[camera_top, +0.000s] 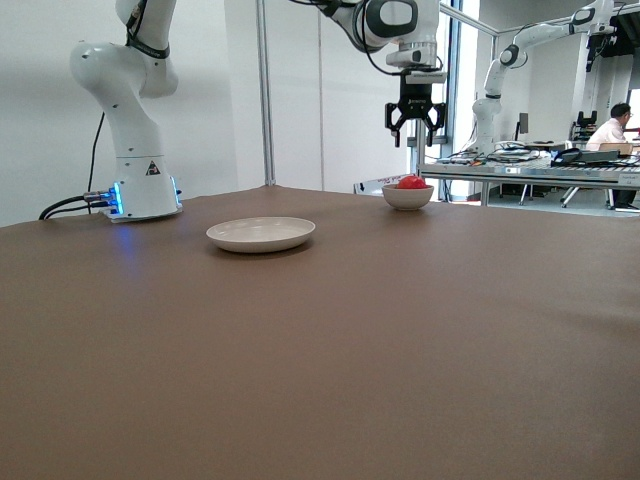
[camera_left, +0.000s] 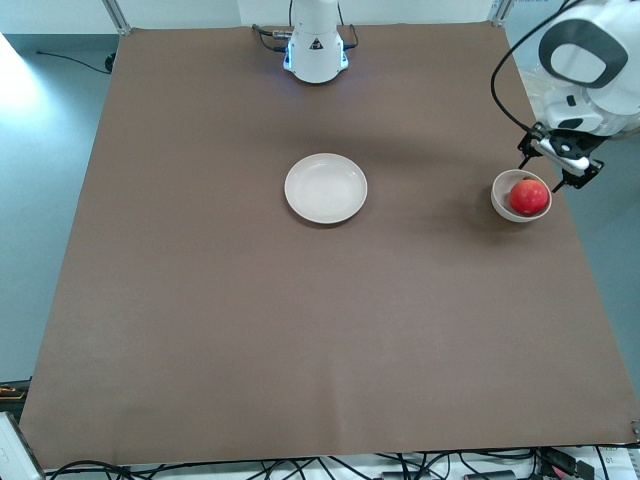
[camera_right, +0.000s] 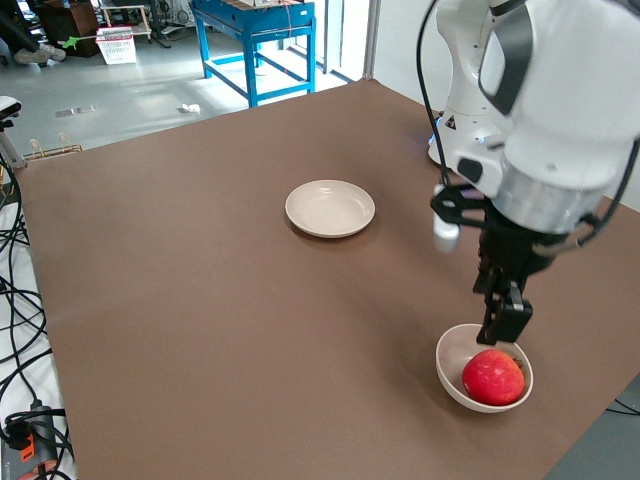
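A red fruit (camera_left: 528, 197), apparently a pomegranate, rests in a small white bowl (camera_left: 505, 210) at the table's right side in the left camera view; it also shows in the right camera view (camera_right: 492, 378). A white plate (camera_left: 325, 188) lies empty near the middle. My black gripper (camera_top: 414, 133) hangs above the bowl, pointing down, its two fingers apart with nothing between them in the top camera view. In the right camera view it is seen side-on, over the back of the bowl.
The brown table (camera_left: 320, 330) is clear apart from plate and bowl. My white arm base (camera_left: 315, 60) stands at the back edge. Cables (camera_left: 120, 470) run along the near edge, off the tabletop.
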